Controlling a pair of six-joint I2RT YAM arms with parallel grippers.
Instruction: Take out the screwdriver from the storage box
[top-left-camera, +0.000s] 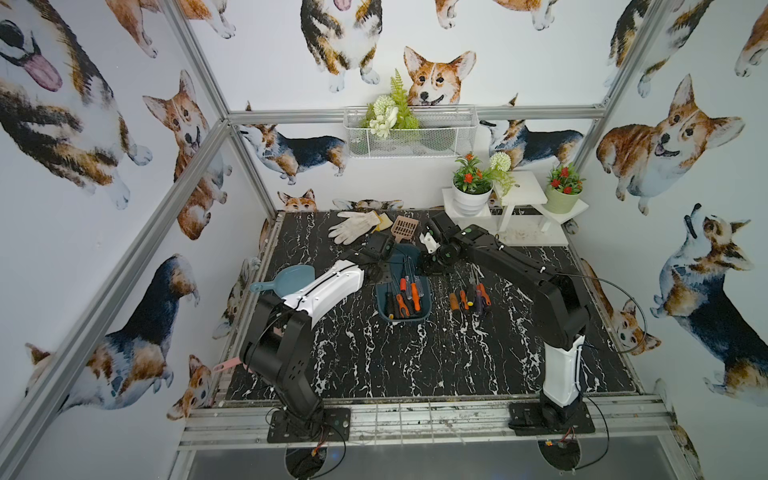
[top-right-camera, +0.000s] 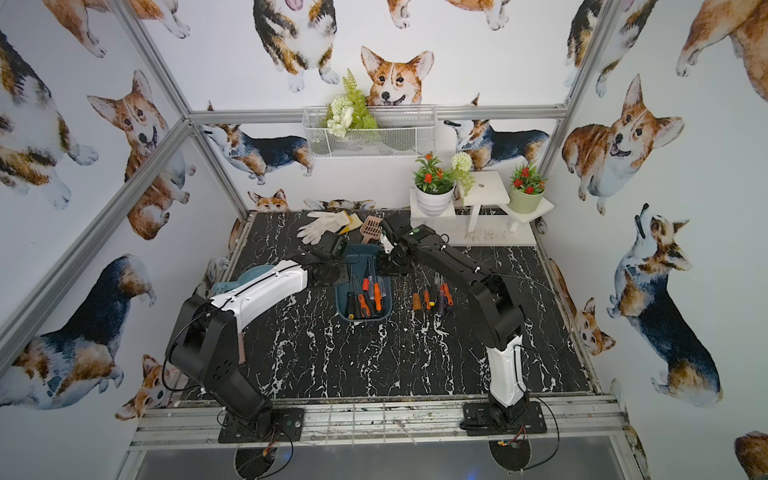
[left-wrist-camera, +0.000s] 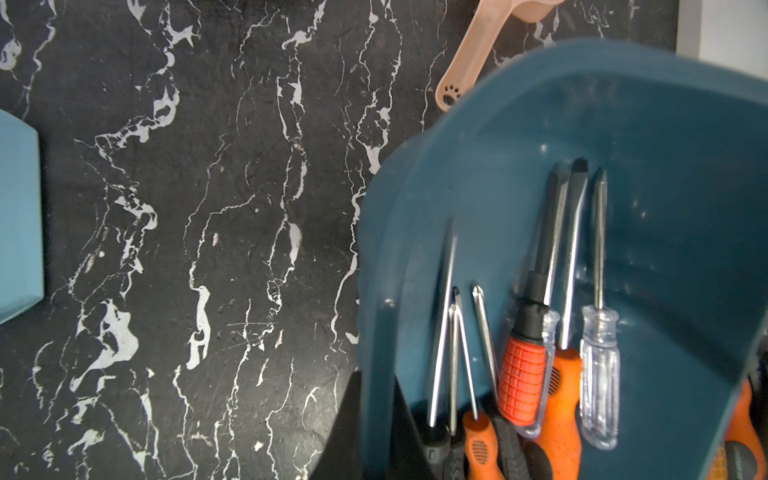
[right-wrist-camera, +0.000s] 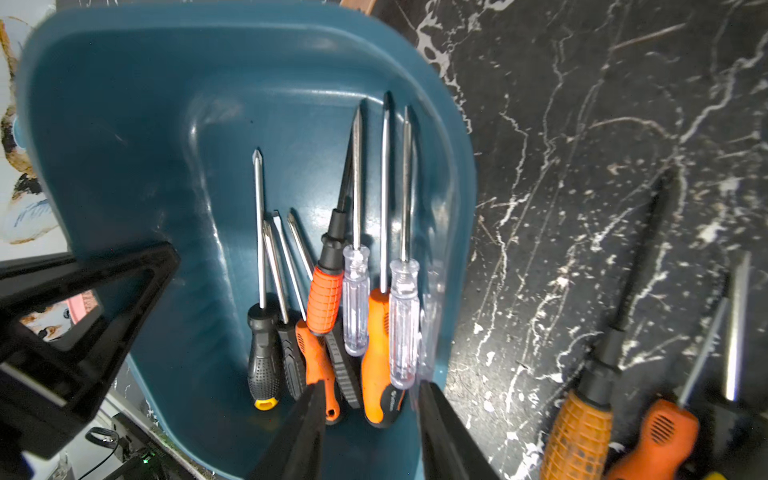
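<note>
The blue storage box (right-wrist-camera: 184, 232) stands on the dark marbled table and holds several screwdrivers. Inside are a red-handled screwdriver (right-wrist-camera: 324, 297), clear-handled ones (right-wrist-camera: 405, 336), orange-and-black ones (right-wrist-camera: 377, 352) and dark-handled ones (right-wrist-camera: 264, 360). My left gripper is shut on the box's left wall, one finger inside and the other outside. Over the handle end of the box, my right gripper stands open, its fingers apart with nothing held between them. How high it is above the handles I cannot tell.
Several screwdrivers (right-wrist-camera: 584, 424) lie loose on the table right of the box. A perforated tan spatula (top-left-camera: 405, 228) and gloves (top-left-camera: 354, 227) lie behind it, with a blue dustpan (top-left-camera: 293, 279) to the left. The front table area is clear.
</note>
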